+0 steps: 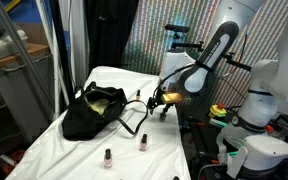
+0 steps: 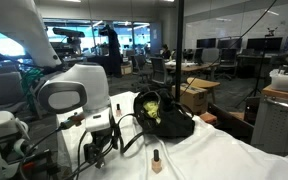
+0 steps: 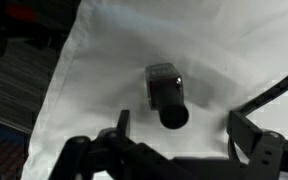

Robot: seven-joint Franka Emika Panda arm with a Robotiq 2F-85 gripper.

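A small dark grey bottle (image 3: 164, 80) with a rounded black top stands on the white table cover in the wrist view. My gripper is open above it, one finger to each side of the black top, with gaps on both sides. In exterior view 1 the gripper (image 1: 163, 104) hangs low at the table's right side, over this bottle. Exterior view 2 has the gripper (image 2: 96, 154) in front of the white arm, and the bottle is hard to make out there.
Black-topped, pinkish bottles (image 1: 108, 158) stand elsewhere on the table, one (image 1: 143, 143) nearer the gripper. A black bag (image 1: 84, 122) with something yellow-green inside lies at the back left, its strap looping toward the gripper. The front left of the cover is mostly clear.
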